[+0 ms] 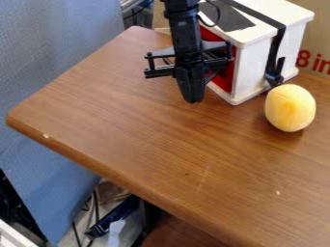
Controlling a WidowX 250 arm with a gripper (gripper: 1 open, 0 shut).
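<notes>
My black gripper (pixel 194 89) hangs low over the wooden table (pixel 142 154), in front of a white box with a red panel (pixel 244 68) and dark straps. Its fingertips point down; whether they are open or shut is hard to make out. A pale yellow oval fruit or ball (pixel 290 109) rests on the table to the right of the gripper, apart from it.
A cardboard box (pixel 312 53) stands behind at the right. The table's left and front edge runs diagonally, with a drop to clutter below and a blue-grey surface (pixel 45 68) beyond. The middle and front of the table are clear.
</notes>
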